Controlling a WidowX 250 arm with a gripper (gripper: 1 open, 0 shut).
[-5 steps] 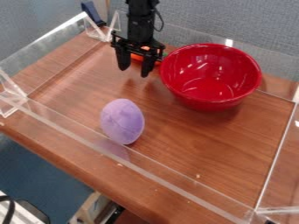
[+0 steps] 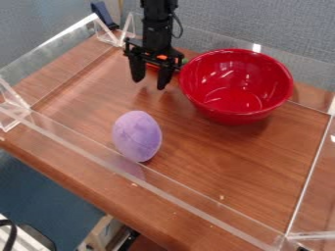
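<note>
My black gripper (image 2: 149, 71) hangs at the back of the wooden surface, its two fingers apart and pointing down. Behind it, partly hidden, is an orange object (image 2: 165, 61). Just right of the gripper sits a large red bowl (image 2: 237, 86), which looks empty. A purple egg-shaped object (image 2: 137, 136) lies toward the front middle of the surface.
Clear plastic walls border the wooden surface (image 2: 222, 176) on its sides. The left middle and front right of the surface are bare. A grey padded wall (image 2: 275, 29) stands behind.
My gripper has shifted very slightly at the back near the orange object. The bowl and purple object look unmoved.
</note>
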